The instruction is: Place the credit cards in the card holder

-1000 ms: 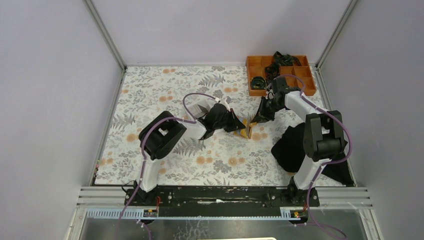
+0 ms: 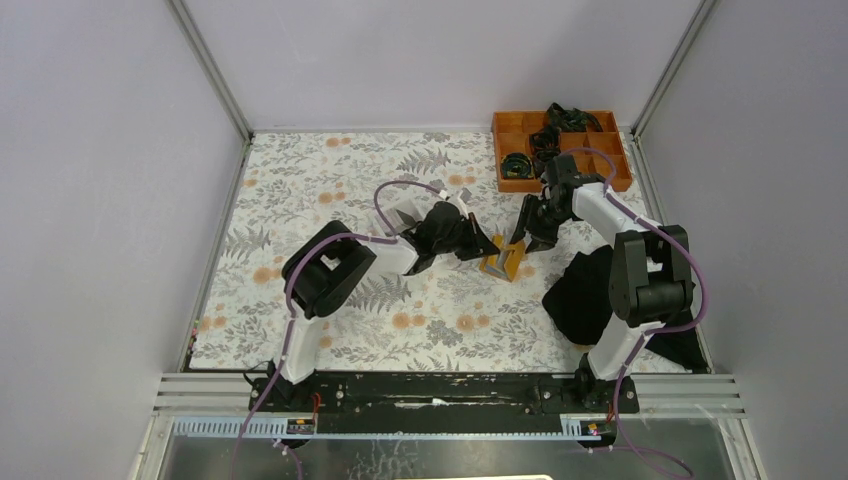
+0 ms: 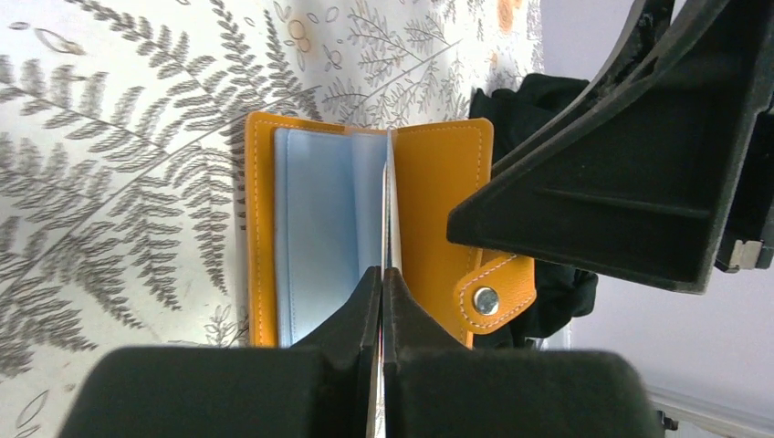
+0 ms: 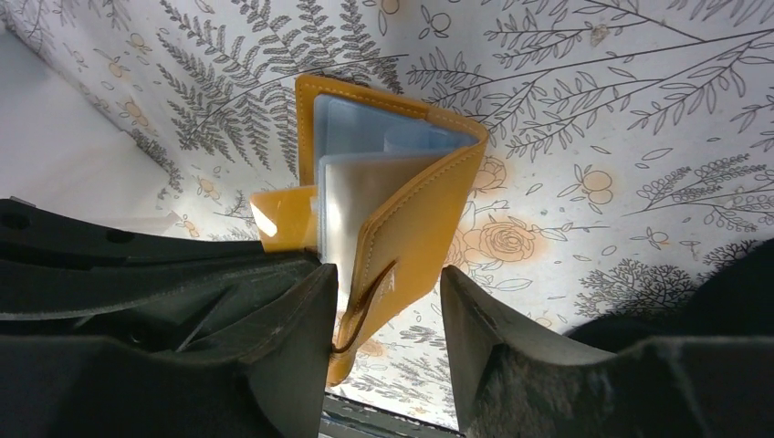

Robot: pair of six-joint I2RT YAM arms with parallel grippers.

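Note:
A tan leather card holder (image 2: 510, 262) with pale sleeves (image 3: 315, 237) stands open on the floral surface, between both grippers. In the left wrist view my left gripper is shut at the holder's sleeves, a thin pale edge rising from its fingertips; whether that is a held card or a sleeve edge, I cannot tell. In the right wrist view my right gripper is open, its fingertips either side of the holder's outer leather flap (image 4: 420, 219). My left gripper's dark body reaches in from the left there.
An orange compartment box (image 2: 510, 130) with dark green items is at the back right. A black cloth (image 2: 575, 300) lies at the right. A pale open box stands behind the left arm. The left and front of the surface are clear.
The left gripper has moved slightly rightward. The right gripper has opened and shifted a little right, and the card holder appears spread wider.

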